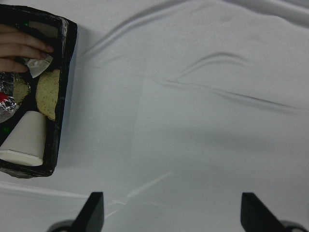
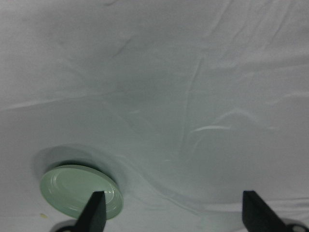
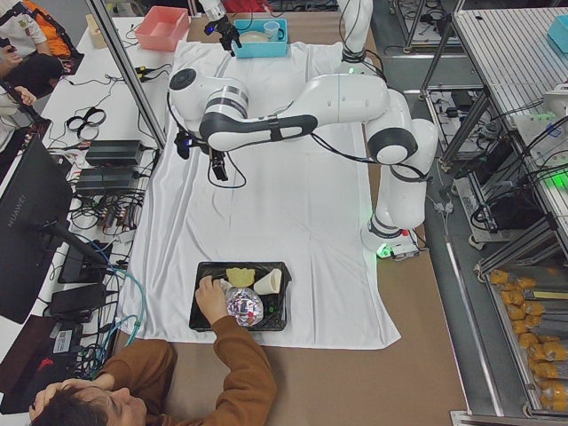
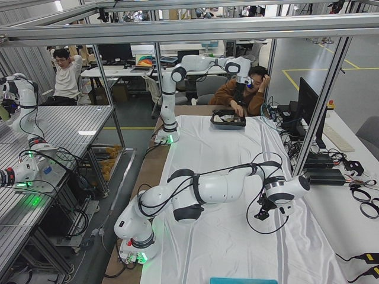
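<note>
A black tray (image 3: 201,315) on the white cloth holds a paper cup (image 1: 25,140), yellow sponge pieces (image 1: 47,94) and a foil-covered item (image 3: 244,306). A person's hand (image 3: 211,300) reaches into it. My left gripper stands open over bare cloth beside the tray, nothing between its fingers. My right gripper is open above the cloth; a pale green oval plate (image 2: 77,186) lies by its left finger.
A light blue bin (image 3: 262,51) sits at the far end of the cloth. Monitor, cables and devices crowd the side table (image 3: 115,49). The cloth's middle is clear.
</note>
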